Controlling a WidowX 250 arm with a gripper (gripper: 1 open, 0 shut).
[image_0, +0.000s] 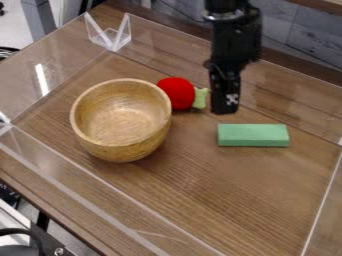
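Observation:
My black gripper (218, 96) hangs over the middle of the table, its two fingers pointing down and spread apart, with nothing visible between them. A red round object (179, 92) with a pale green part lies just left of and below it, partly behind the gripper's left finger area. A green block (253, 135) lies below and to the right of the gripper. A wooden bowl (122, 118) sits at the left of centre, empty.
A small clear wire-like holder (110, 33) stands at the back left. The wooden table (214, 200) is bare in front and at the right. Its edge runs along the left.

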